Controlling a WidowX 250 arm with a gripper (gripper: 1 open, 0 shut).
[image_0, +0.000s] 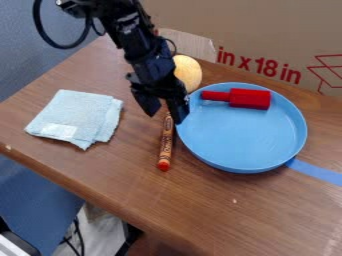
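The black gripper (164, 108) hangs low over the long orange crayon-like stick (166, 150) with a red end, at the left rim of the blue plate (245, 139); its fingers point down around the stick's upper part, and whether they touch it is unclear. A red object with a handle (249, 98) lies on the back of the plate. A folded light-blue cloth (75, 118) lies at the left. A yellow round object (187, 70) sits behind the arm, partly hidden.
A cardboard box (274, 40) stands at the back. Blue tape (321, 175) runs right of the plate. The front of the wooden table is clear.
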